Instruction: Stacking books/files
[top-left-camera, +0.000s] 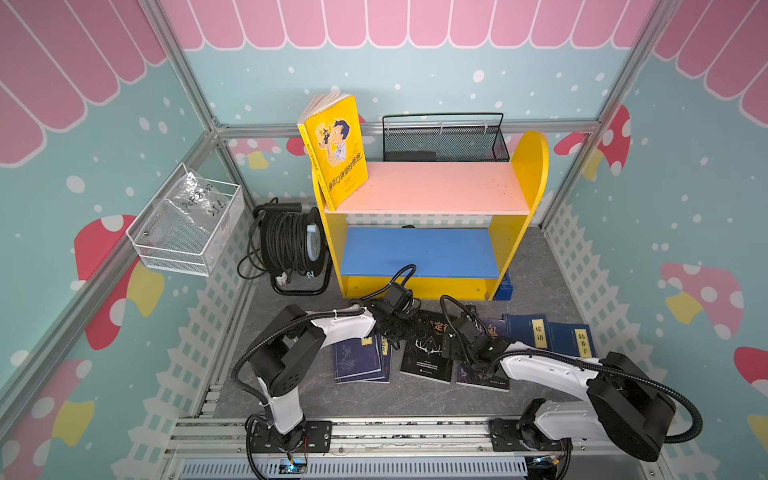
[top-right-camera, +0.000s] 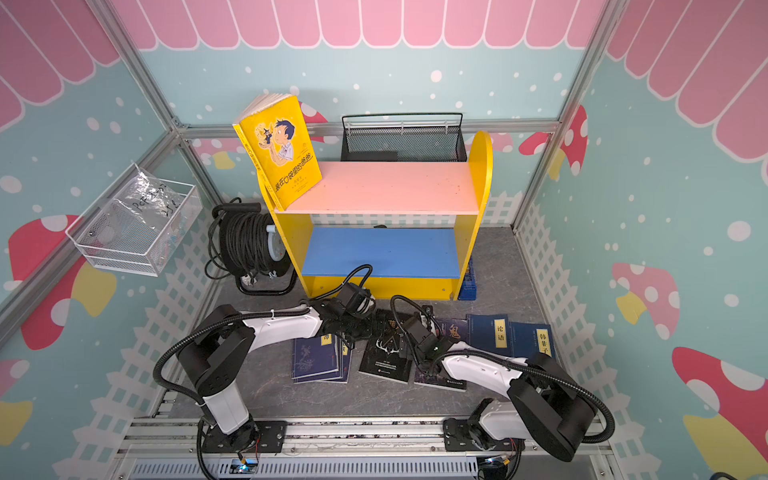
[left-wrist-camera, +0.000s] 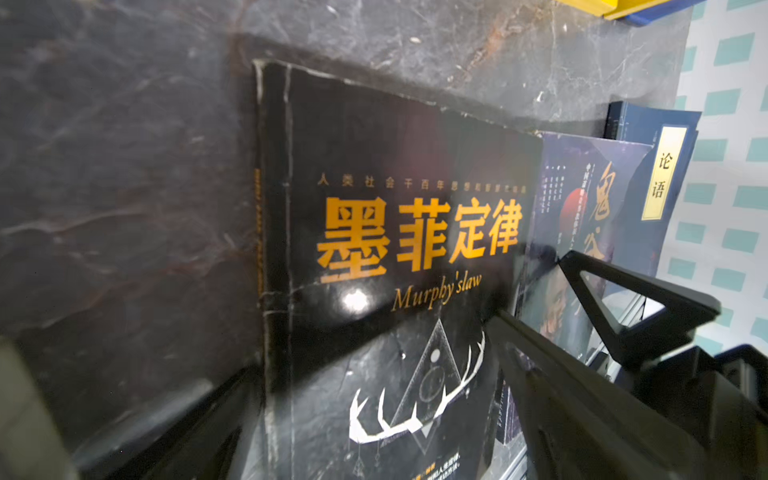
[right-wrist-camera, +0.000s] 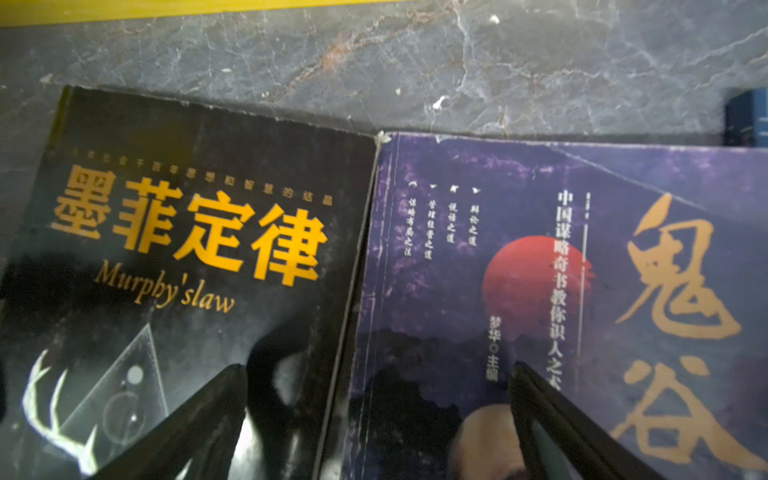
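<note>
The black Murphy's Law book (left-wrist-camera: 400, 160) lies flat on the grey floor in front of the shelf. Over its left side, low down, my left gripper is open, with the cover showing between its fingers. Touching or nearly touching its right edge lies the purple book (right-wrist-camera: 448, 208) with a red sun. My right gripper is open above the seam of these two books, one finger over each, nothing held. At the left are blue books (top-left-camera: 357, 357); at the right, two more blue books, one marked 论语 (top-left-camera: 528, 330). Upright on the shelf's top left stands a yellow book (top-left-camera: 340, 152).
The yellow shelf has a pink top board (top-left-camera: 440, 188) with a book on it and an empty blue lower board (top-left-camera: 420, 250). A cable reel (top-left-camera: 288, 240) stands left of it. The two grippers are close together over the books. Open floor (top-left-camera: 296, 368) shows at the left.
</note>
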